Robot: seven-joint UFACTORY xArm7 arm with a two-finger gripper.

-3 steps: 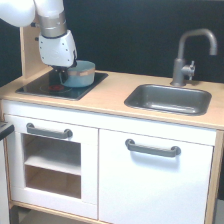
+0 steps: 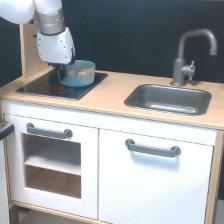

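Note:
A blue-grey pot [image 2: 82,75] stands on the dark stovetop [image 2: 45,88] at the left end of the toy kitchen counter. Coming from the upper left, the white robot hand reaches down to the pot's left side. Its gripper [image 2: 62,73] is at or very near the pot's near-left edge. The fingers are small and dark against the background, so I cannot tell how they stand or whether they touch the pot.
On the right, a metal sink [image 2: 168,99] is set into the wooden counter [image 2: 112,88], with a grey faucet [image 2: 186,65] behind it. Bare counter lies between stove and sink. Below are an open-fronted oven [image 2: 52,155] and a white cabinet door [image 2: 150,185].
The hand sits slightly higher than before. The pot looks almost the same in place, and the sink, faucet and cabinets are unchanged.

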